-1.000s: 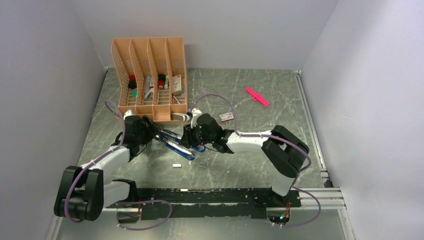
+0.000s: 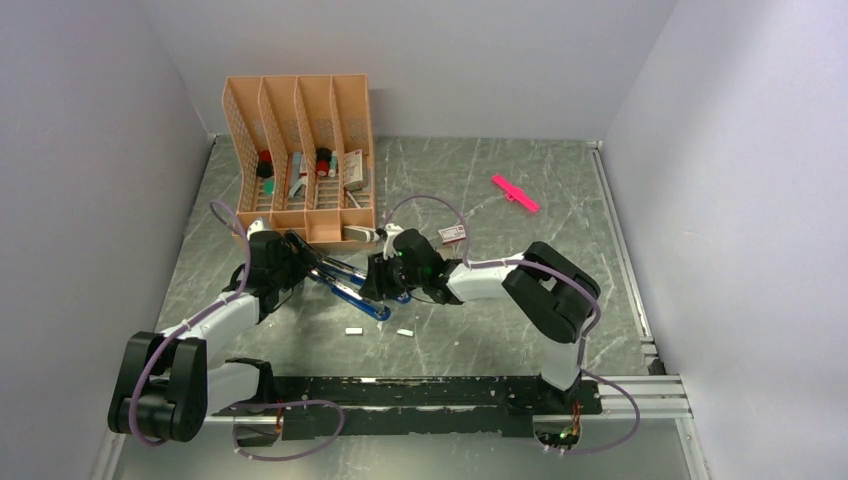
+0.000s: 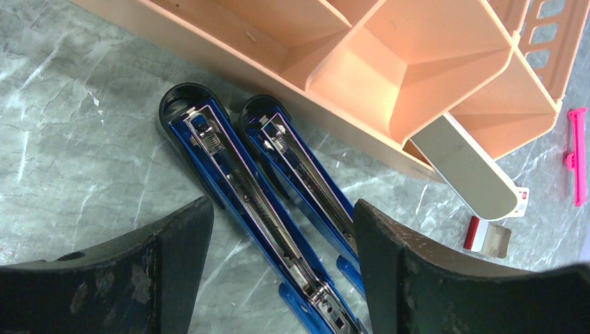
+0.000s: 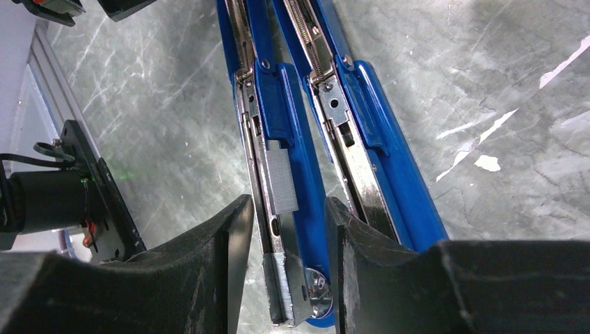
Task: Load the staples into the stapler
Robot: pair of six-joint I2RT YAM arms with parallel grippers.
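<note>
Two blue staplers lie side by side, opened out. The nearer stapler (image 4: 311, 181) carries a ribbed silver staple strip (image 4: 282, 179) on its metal magazine, and a similar ribbed stretch shows at its front end. Beside it, the other stapler (image 4: 400, 177) has a bare channel in the part that shows. My right gripper stands open above the nearer stapler's front part, its fingers apart and the strip visible below the gap. Over the hinge ends, my left gripper is parted, with both staplers visible below and nothing held.
A tan divided organizer (image 2: 300, 218) stands right behind the staplers. Two small pale pieces (image 2: 354, 331) lie on the table in front. Two small boxes, side by side, and a pink clip (image 2: 515, 193) lie to the right, with clear table around the clip.
My right arm's elbow has swung a little to the left, and its gripper has shifted very slightly. The right-hand pale piece shows brighter. In the top view the left arm and staplers look unmoved.
</note>
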